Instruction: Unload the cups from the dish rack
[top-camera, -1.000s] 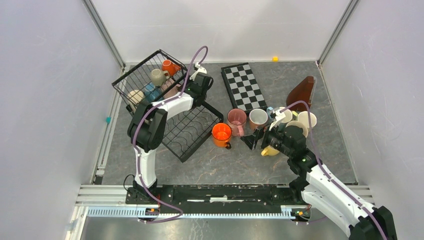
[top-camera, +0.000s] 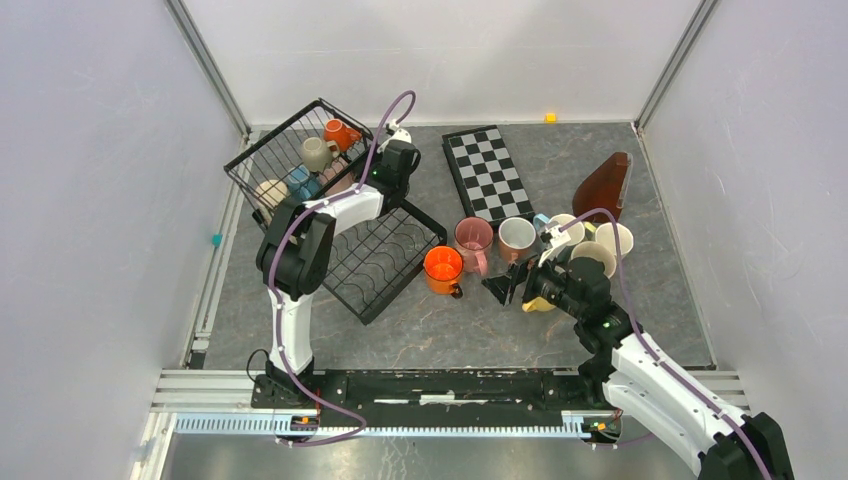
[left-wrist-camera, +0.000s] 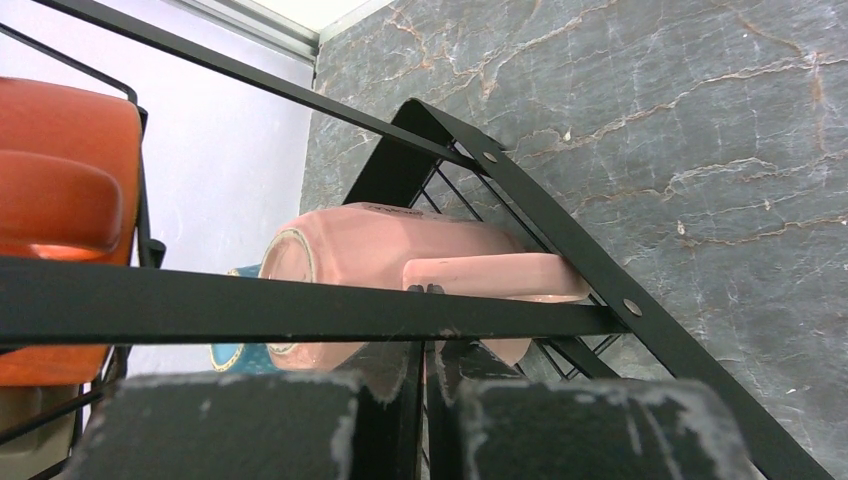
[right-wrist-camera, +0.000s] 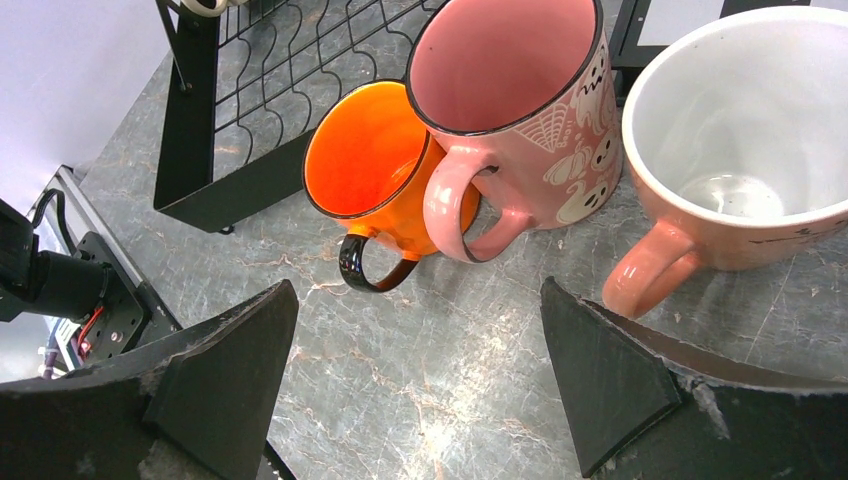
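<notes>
A pink cup (left-wrist-camera: 370, 235) lies on its side on the upper tier of the black dish rack (left-wrist-camera: 560, 220), its handle toward my left gripper. That gripper reaches in under a rack bar, its fingertips nearly together at the handle; the bar covers part of the grip. Still in the rack are an orange cup (top-camera: 341, 133), a grey-green cup (top-camera: 317, 153), a blue cup (top-camera: 302, 182) and a cream cup (top-camera: 271, 192). My right gripper hangs wide open and empty above the table, near an orange mug (right-wrist-camera: 370, 160) and a pink mug (right-wrist-camera: 520, 130).
A white-and-pink mug (top-camera: 517, 235) and several other cups stand on the right, partly under the right arm. Behind them lie a checkered board (top-camera: 488, 172) and a brown container (top-camera: 603, 187). The front middle of the table is clear.
My left gripper has shifted only very slightly at the upper rack. The right arm and the cups on the table look unchanged.
</notes>
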